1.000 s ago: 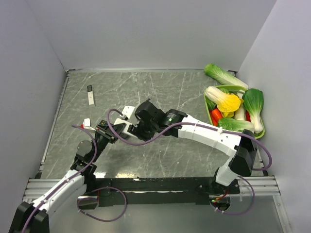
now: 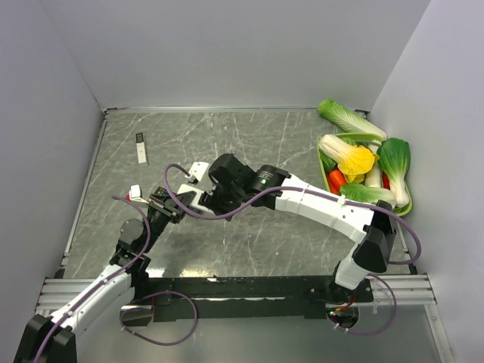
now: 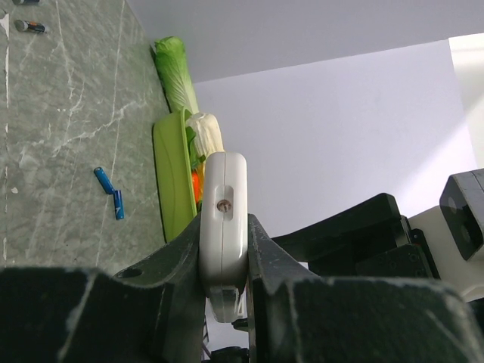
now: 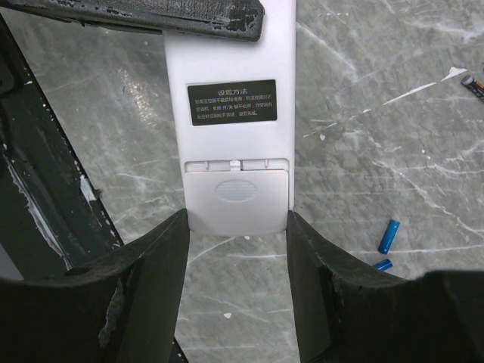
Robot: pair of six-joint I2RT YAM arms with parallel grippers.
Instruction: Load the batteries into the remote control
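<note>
A white remote control, its back with a dark printed label toward the camera, is held off the table by my left gripper, shut on it. In the right wrist view a left finger crosses the remote's upper part. My right gripper is shut across the sides of the battery cover. A narrow gap with a small tab shows at the cover's upper edge; the compartment's inside is hidden. Two blue batteries lie on the table, apart from both grippers. In the left wrist view darker batteries lie farther off.
A green basket of vegetables stands at the table's right, with a cabbage behind it. A slim white-and-black object lies at the back left. The grey marble table is clear at the back middle.
My right forearm has shifted slightly toward the back and left, its hand tilting a little. The left arm looks unmoved, and both grippers stay close together.
</note>
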